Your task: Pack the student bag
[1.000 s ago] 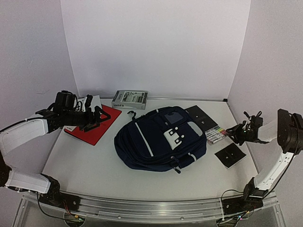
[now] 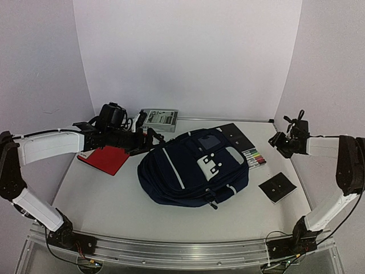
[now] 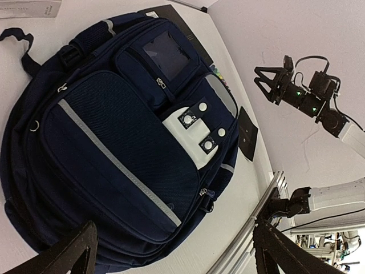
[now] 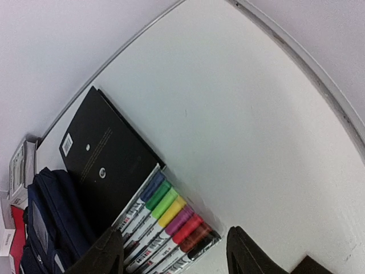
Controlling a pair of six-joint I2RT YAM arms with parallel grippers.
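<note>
The dark blue student bag (image 2: 191, 168) lies flat in the middle of the table, and its white patch and reflective strip face up. My left gripper (image 2: 153, 144) is above the bag's back left edge, its fingers (image 3: 80, 251) spread wide and nothing between them. Behind the bag's right end lies a black notebook (image 4: 108, 151), partly covered by the bag in the top view. A clear pack of coloured markers (image 4: 165, 225) touches that notebook's near end. To the right of the pack, my right gripper (image 2: 275, 146) hangs open and empty, its fingers (image 4: 242, 251) well apart.
A red folder (image 2: 105, 161) lies at the left, and a grey printed box (image 2: 162, 118) stands at the back left, partly behind the left gripper. A smaller black notebook (image 2: 278, 187) lies at the right. The table's front (image 2: 114, 214) is bare.
My left gripper has swung right from over the red folder to the bag's edge. The markers and black notebook have shifted back and left. My right gripper has moved back, away from the markers.
</note>
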